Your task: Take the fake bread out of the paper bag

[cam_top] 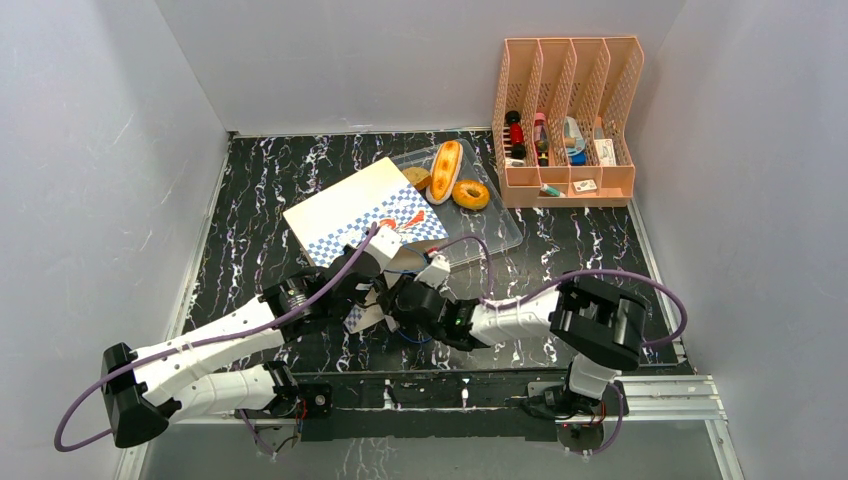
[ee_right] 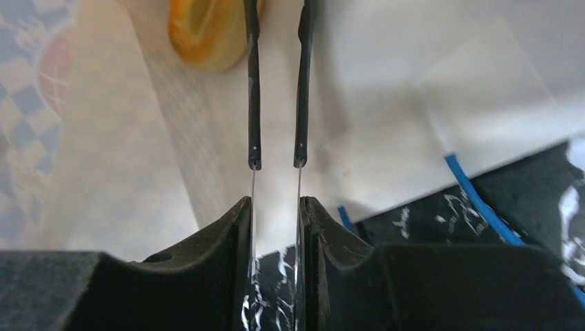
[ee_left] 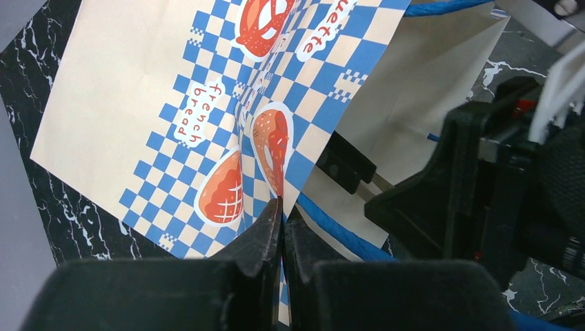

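Observation:
The paper bag [cam_top: 350, 205] lies with its mouth toward me, its blue-checked print on top. In the left wrist view my left gripper is shut on the bag's printed edge. Beneath that edge the cream inside [ee_left: 441, 76] shows. My right gripper points into the mouth, its long thin fingers [ee_right: 254, 103] parted. A yellow-brown piece of bread [ee_right: 203, 34] shows inside at the upper left, mostly left of those fingers and partly cut off by the frame. Nothing is clearly held between them.
Behind the bag, a clear tray [cam_top: 487, 232] carries a long loaf [cam_top: 445, 170], a ring-shaped bread [cam_top: 470, 194] and a partly hidden piece [cam_top: 417, 177]. A pink divided rack [cam_top: 570, 185] stands at the back right. Both arms crowd together near the bag's mouth.

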